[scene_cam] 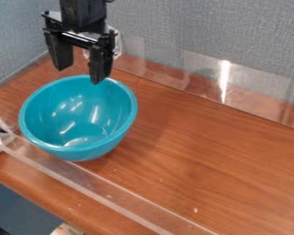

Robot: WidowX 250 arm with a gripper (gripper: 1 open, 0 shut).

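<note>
A large turquoise bowl [76, 119] stands on the wooden table at the left of the view. My black gripper [80, 61] hangs just above the bowl's far rim, open, its two fingers spread apart with no object visible between them.
The wooden table [211, 165] is bare across the middle and right. Clear panels edge it at the back and front left, with grey padded walls behind. Partly hidden small items sit at the left edge beside the bowl.
</note>
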